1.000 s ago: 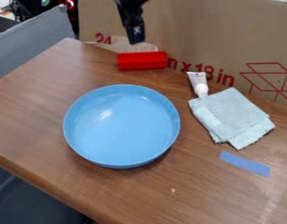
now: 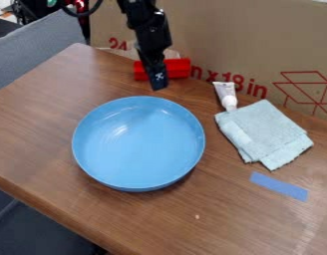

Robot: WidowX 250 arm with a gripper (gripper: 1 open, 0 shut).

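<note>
My black gripper [image 2: 157, 78] reaches down from the top of the view to a red block [image 2: 178, 69] at the back of the table, against the cardboard. Its tip overlaps the middle of the block in this view; whether the fingers are open or shut on it is hard to tell. A blue plate [image 2: 139, 141] lies in the middle foreground, apart from the block.
A white tube [image 2: 225, 95] stands right of the block. A folded pale cloth [image 2: 265, 133] lies right of the plate, with a blue strip [image 2: 278, 185] below it. Cardboard [image 2: 273, 50] closes the back; the left tabletop is clear.
My gripper has come down from above the red block to its front middle. The other things have not visibly moved.
</note>
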